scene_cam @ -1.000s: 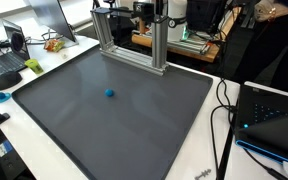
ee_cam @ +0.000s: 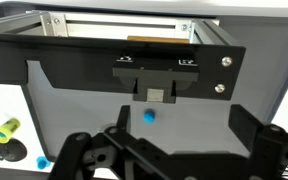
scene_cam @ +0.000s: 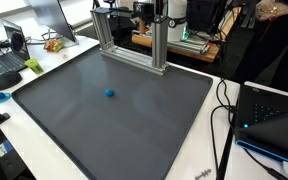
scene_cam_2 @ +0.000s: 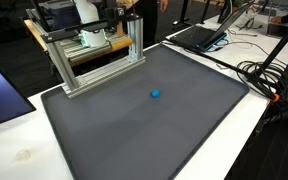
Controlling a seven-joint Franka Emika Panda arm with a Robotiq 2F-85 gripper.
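A small blue object (scene_cam: 110,93) rests alone on the dark grey mat (scene_cam: 104,130). It is also on the mat in exterior view 2, where the blue object (scene_cam_2: 155,94) lies right of the metal frame. From the wrist camera, my gripper stands open, its black fingers wide apart. Between them in the picture, well below, shows the blue object (ee_cam: 149,117); nothing is held. Neither exterior view shows the fingers clearly.
An aluminium frame (scene_cam_2: 109,72) stands along one mat edge. A yellow-green item (scene_cam: 33,65) and another blue item (scene_cam: 2,97) lie off the mat. A black device with cables (scene_cam: 269,120) sits at the right. Most of the mat is bare.
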